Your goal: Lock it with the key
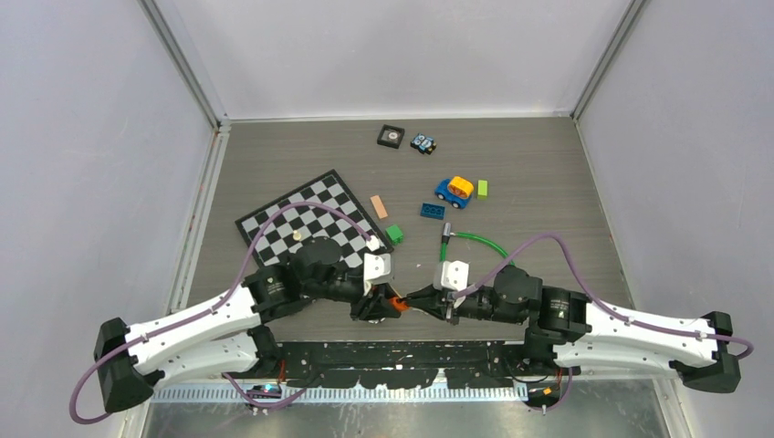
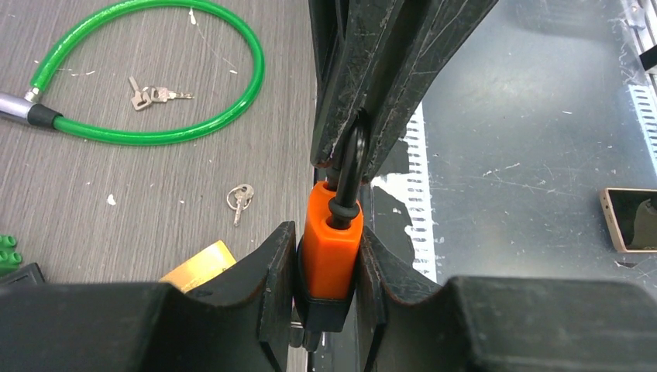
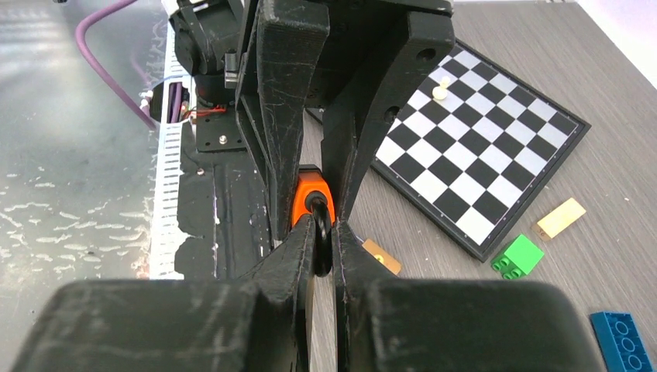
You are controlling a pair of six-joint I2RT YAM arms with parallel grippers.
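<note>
An orange padlock (image 1: 398, 304) is suspended between my two grippers, low in the middle of the top view. My left gripper is shut on the padlock's orange body (image 2: 332, 252). My right gripper is shut on the black shackle (image 2: 356, 155) at the opposite end. In the left wrist view the shackle stands in the top of the body; whether it is fully seated I cannot tell. Loose keys (image 2: 159, 94) lie inside the green cable lock loop (image 2: 155, 138), and another key on a ring (image 2: 239, 200) lies nearer on the table.
A chessboard (image 3: 480, 147) lies at the left of the table. A green brick (image 1: 394, 234), blue brick (image 1: 433, 210) and toy cars (image 1: 454, 192) sit beyond the grippers. The table's front edge and dark strip (image 1: 338, 356) are just below the arms.
</note>
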